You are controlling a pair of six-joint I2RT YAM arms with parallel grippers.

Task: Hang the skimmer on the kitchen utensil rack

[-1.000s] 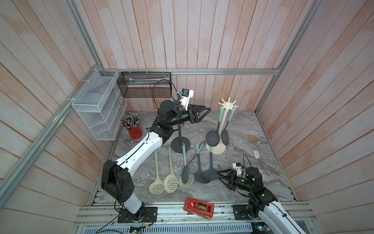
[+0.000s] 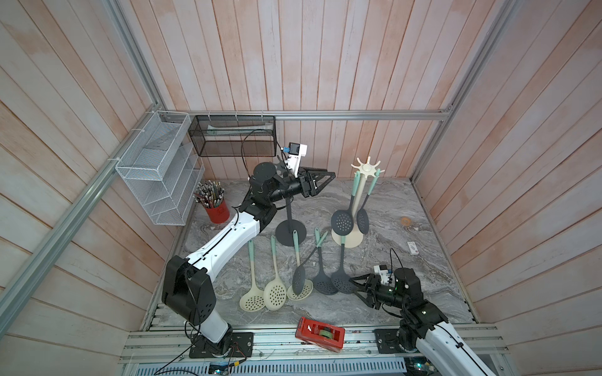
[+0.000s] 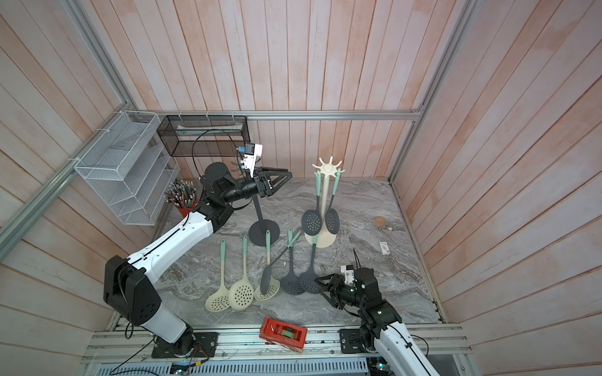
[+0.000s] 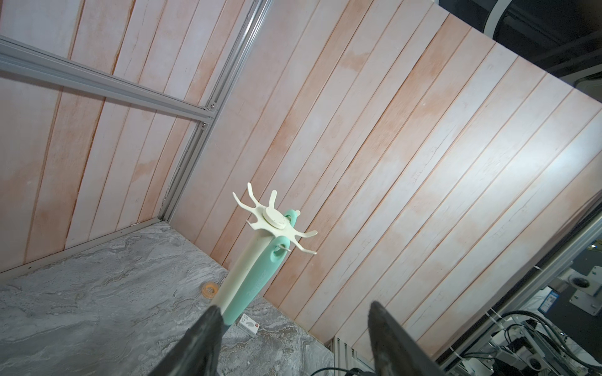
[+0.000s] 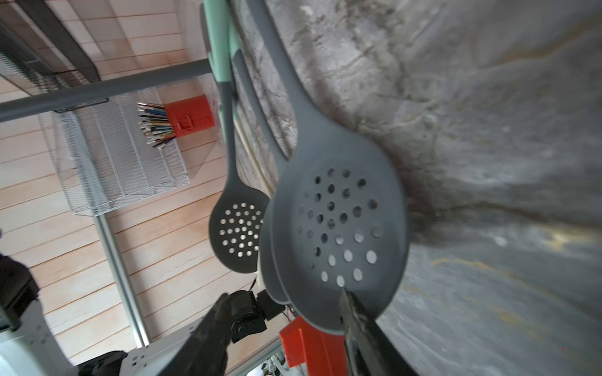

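The cream rack carries two grey utensils by teal handles, including a hanging skimmer. A grey skimmer lies at the right end of the loose row on the counter, with my open right gripper at the edge of its perforated head. More grey and cream skimmers lie to its left. My left gripper is open in the air, left of the rack top, with nothing between its fingers.
A dark stand is under the left arm. Wire baskets, a red pencil holder and a red tape dispenser surround the work area. The counter's back right is fairly clear.
My left gripper has moved slightly left, away from the rack. The right gripper and nearby skimmer have shifted very slightly.
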